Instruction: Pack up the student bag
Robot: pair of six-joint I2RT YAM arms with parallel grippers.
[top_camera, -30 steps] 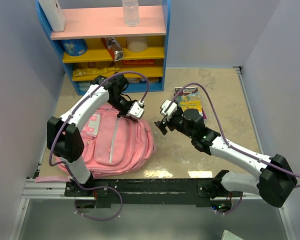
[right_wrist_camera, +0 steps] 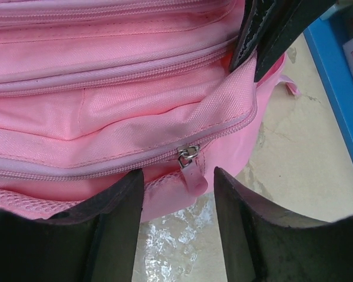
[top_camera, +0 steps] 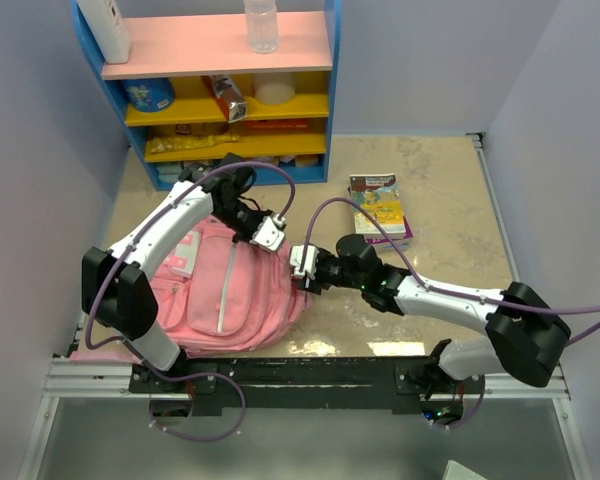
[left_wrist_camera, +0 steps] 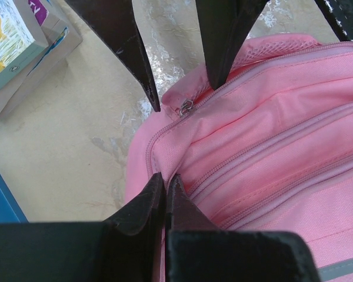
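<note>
The pink bag (top_camera: 220, 290) lies on the left of the table. In the left wrist view, my left gripper is shut, pinching a fold of the bag's fabric near its zipped end. My right gripper is part open at the main zipper, one finger to each side of the pink pull tab (right_wrist_camera: 193, 177). Gaps show between that tab and both fingers. The zipper's metal slider (left_wrist_camera: 187, 107) also shows close to the right fingers in the left wrist view. A stack of books (top_camera: 378, 205) lies at the right of the table.
A blue shelf unit (top_camera: 336, 60) with yellow shelves stands at the back, holding a bottle (top_camera: 262, 25), a blue can (top_camera: 149, 93) and other goods. Bare table (top_camera: 450, 240) extends around the books on the right.
My right gripper has moved left and down from open table to the bag's right edge, beside the zipper pull. The left arm has shifted slightly left, still at the bag.
</note>
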